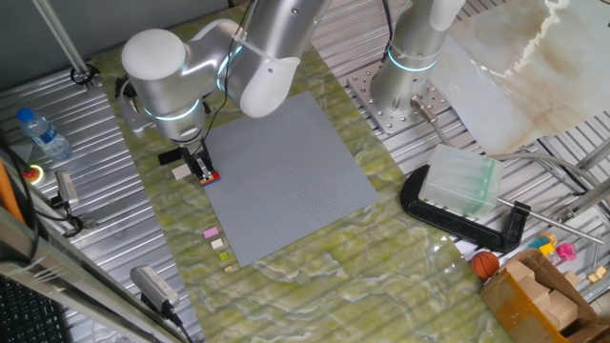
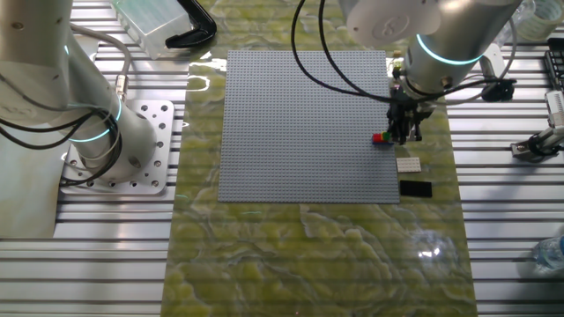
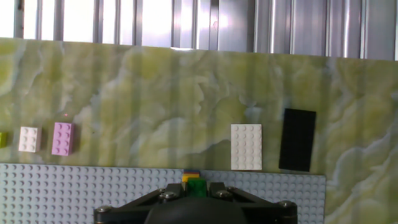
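Observation:
At the left edge of the grey baseplate [image 1: 291, 181], my gripper [image 1: 205, 172] points down over a small group of coloured bricks. A green brick [image 3: 197, 186] sits between the fingers in the wrist view, which appear closed against its sides. Just beyond it a yellow brick [image 3: 190, 177] and a dark blue edge show. In exterior view 2 a red brick [image 2: 378, 138] lies by the fingertips at the plate's border. How these bricks are joined is mostly hidden by the gripper.
Off the plate lie a white brick plate [image 3: 246, 147], a black one [image 3: 297, 140], a pink brick [image 3: 62, 139] and a small white brick [image 3: 29, 139]. A black clamp [image 1: 464, 224] and a cardboard box [image 1: 534, 303] stand to the right. Most of the baseplate is bare.

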